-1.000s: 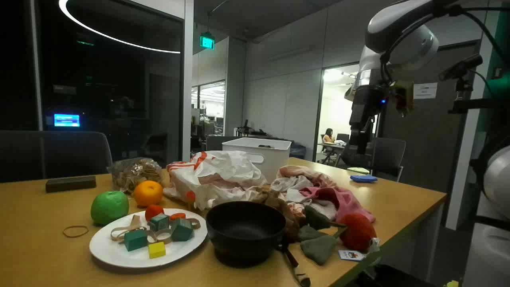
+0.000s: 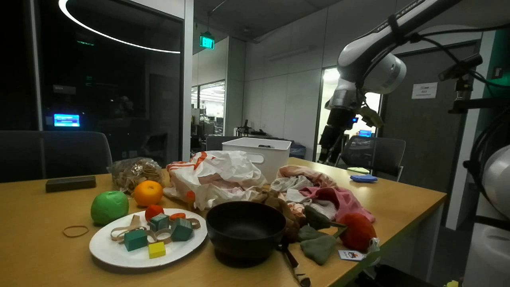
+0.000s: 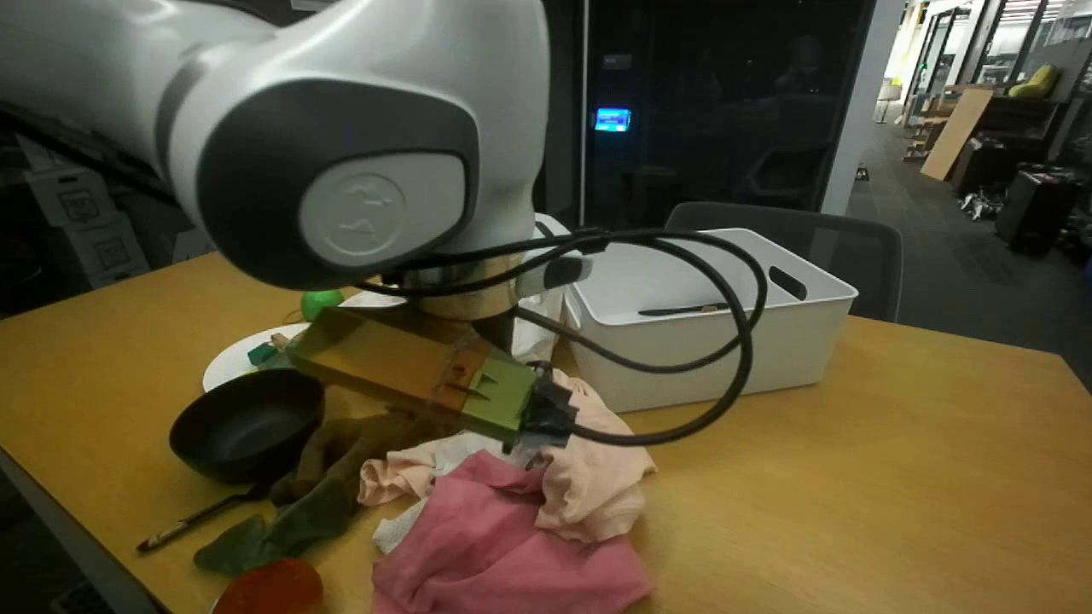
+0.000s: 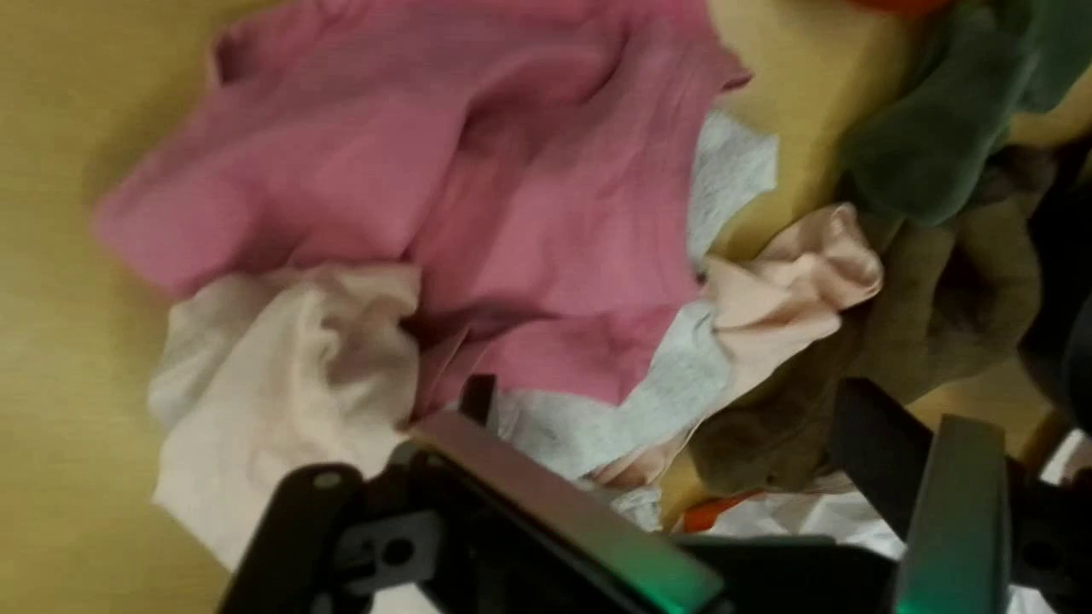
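Observation:
My gripper is open, its two fingers well apart and nothing held between them. In the first exterior view the gripper (image 2: 330, 146) hangs in the air above the cloth heap. Below it lie a pink cloth (image 4: 573, 194), a pale peach cloth (image 4: 276, 399) and a grey cloth (image 4: 604, 409), crumpled together on the table. The second exterior view shows the pink cloth (image 3: 512, 542) nearest that camera, with the peach cloth (image 3: 594, 460) behind it; there the arm hides the fingers.
A white bin (image 3: 706, 348) stands behind the cloths, beside a white plastic bag (image 2: 220, 172). The black pan (image 2: 246, 229), a white plate (image 2: 102, 244) with blocks, a green fruit (image 2: 109, 207) and an orange (image 2: 148, 193) occupy the other side. Right of the bin, a blue item and a pale green item lie on the table (image 3: 942, 440).
In the first exterior view my arm has moved left and lower, bringing the gripper closer to the cloth heap and tilting it. The objects on the table look unchanged.

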